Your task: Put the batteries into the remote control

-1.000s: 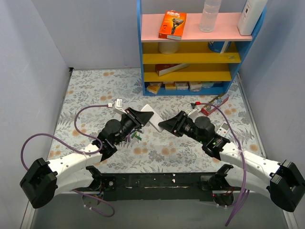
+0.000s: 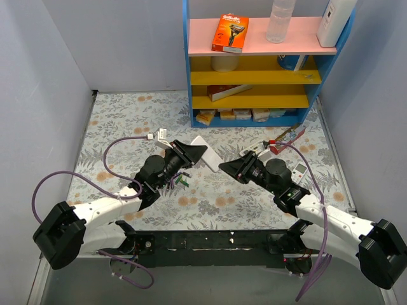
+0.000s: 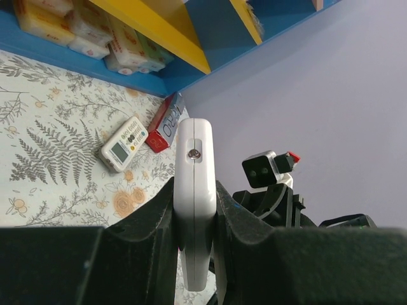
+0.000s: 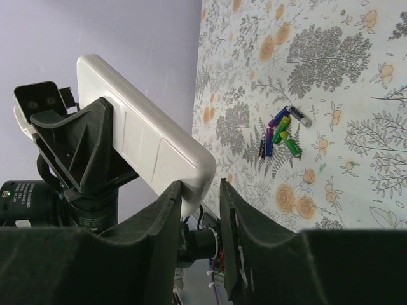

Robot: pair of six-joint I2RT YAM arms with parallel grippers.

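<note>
My left gripper (image 2: 202,151) is shut on a white remote control (image 3: 194,190), holding it above the table. In the right wrist view the remote (image 4: 149,136) slants down toward my right gripper, which is part open at the remote's lower end. One right finger (image 4: 162,219) overlaps that end in the view; whether it touches cannot be told. A gap shows between the right fingertips. Several loose batteries (image 4: 281,130), purple, green and dark, lie together on the patterned tabletop. In the top view they show just beside the left gripper (image 2: 181,180).
A white device with a grey screen (image 3: 124,145) lies on the table beside a red box (image 3: 166,122). At the back stands a blue-framed shelf (image 2: 257,95) with boxes and bottles. Much of the tabletop (image 2: 210,210) is bare.
Both grippers have shifted slightly to the right, and the remote has moved with the left one. Slightly more of the remote's lower end shows beside the right gripper.
</note>
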